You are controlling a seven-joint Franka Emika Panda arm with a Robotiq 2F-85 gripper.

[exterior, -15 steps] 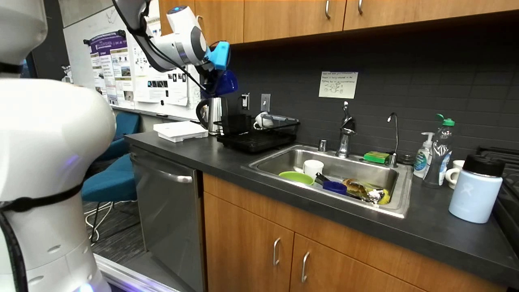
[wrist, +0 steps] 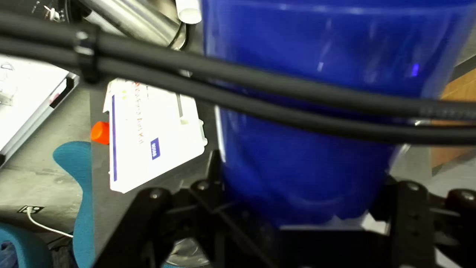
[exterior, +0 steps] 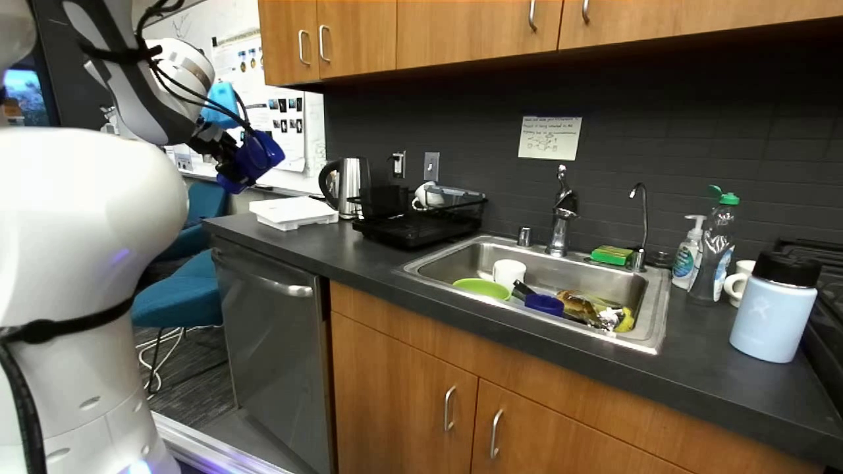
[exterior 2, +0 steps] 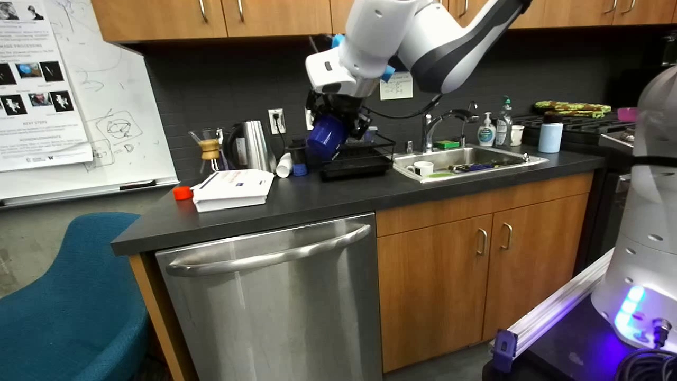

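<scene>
A translucent blue cup (wrist: 308, 178) fills much of the wrist view, gripped between the black fingers on either side. Two black cables cross in front of it. From exterior view 1, my gripper (exterior: 229, 162) is shut on that cup (exterior: 257, 162), high in the air at the left, with the cup tilted. Exterior view 2 has the cup (exterior 2: 327, 136) aslant, above the level of the dark counter (exterior 2: 304, 206). Whether anything is inside the cup cannot be seen.
A white box (exterior 2: 231, 193), an orange lid (exterior 2: 182, 193) and a steel kettle (exterior 2: 257, 146) stand on the counter's left part. Beside them is a black dish rack (exterior: 419, 225). The sink (exterior: 652, 312) holds a white mug (exterior: 508, 272), a green bowl (exterior: 482, 288) and other dishes.
My arm has swung with the blue cup to the left and lower in exterior view 1, away from above the kettle. Items on the counter and in the sink look unmoved.
</scene>
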